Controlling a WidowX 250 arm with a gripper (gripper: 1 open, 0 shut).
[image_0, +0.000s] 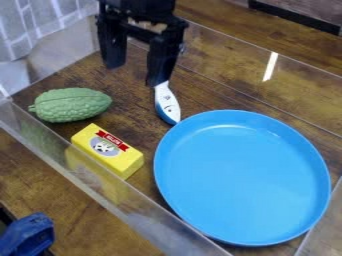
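Observation:
The black gripper (138, 62) hangs at the top middle of the view, its two dark fingers apart and open, nothing seen between them. Below and to the left lies a green bumpy gourd-like vegetable (70, 104). A yellow box (107, 150) with a red label sits in front of it. Under the gripper, a white and blue utensil (167, 105) lies on the wooden surface. A large round blue plate (242, 177) fills the right front.
Clear plastic walls (40, 150) border the wooden work area. A blue crumpled item (24, 237) lies outside at the lower left. Bare wood is free at the back right.

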